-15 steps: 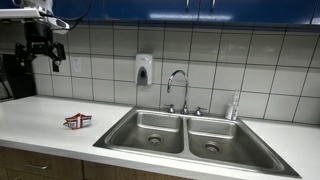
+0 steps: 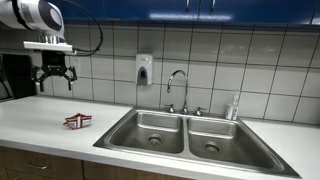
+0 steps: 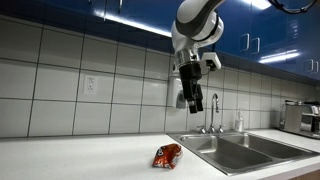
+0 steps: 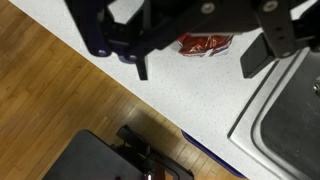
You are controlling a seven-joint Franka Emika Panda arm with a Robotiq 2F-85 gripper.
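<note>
A crumpled red and white packet (image 2: 77,121) lies on the white counter, left of the sink; in the other exterior view the same red packet (image 3: 167,156) is near the counter's front. My gripper (image 2: 56,86) hangs well above the counter, up and to the left of the packet in the first exterior view. Its fingers are open with nothing between them, and the fingertips (image 3: 198,104) point down. In the wrist view the packet (image 4: 205,45) shows beyond the open gripper, partly hidden by the gripper's body.
A double steel sink (image 2: 165,151) with a faucet (image 2: 183,92) takes up the counter's middle. A soap bottle (image 2: 233,106) stands behind it, and a dispenser (image 2: 145,69) hangs on the tiled wall. White counter (image 2: 30,113) around the packet is clear.
Over the last second my gripper has come down and moved right in the first exterior view, toward the packet's side. The packet has stayed put.
</note>
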